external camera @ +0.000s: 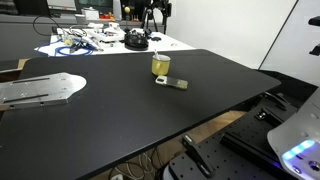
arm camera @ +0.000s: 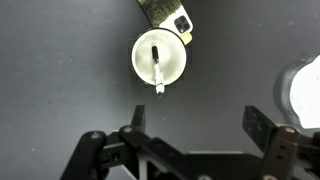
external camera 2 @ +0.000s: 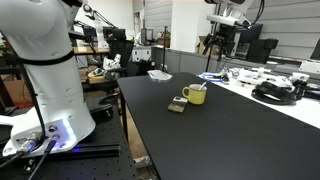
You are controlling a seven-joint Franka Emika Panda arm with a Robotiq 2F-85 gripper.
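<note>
A yellow cup (external camera: 160,66) stands upright on the dark table, a thin stick (arm camera: 157,70) leaning inside it. The wrist view looks down into the white inside of the cup (arm camera: 147,68). Close beside the cup lies a phone (external camera: 172,83), patterned dark with a pale end; it also shows next to the cup in exterior view 2 (external camera 2: 177,105). High above the table, at the top of exterior view 2, hangs my gripper (external camera 2: 228,40). In the wrist view my gripper is open, its fingers wide apart and nothing between them.
At the far end lie cables and dark equipment (external camera 2: 275,92). A silver metal plate-like object (external camera: 42,89) rests on the table at the left of exterior view 1. A round white thing (arm camera: 307,92) shows at the wrist view's right edge. Much of the table is bare.
</note>
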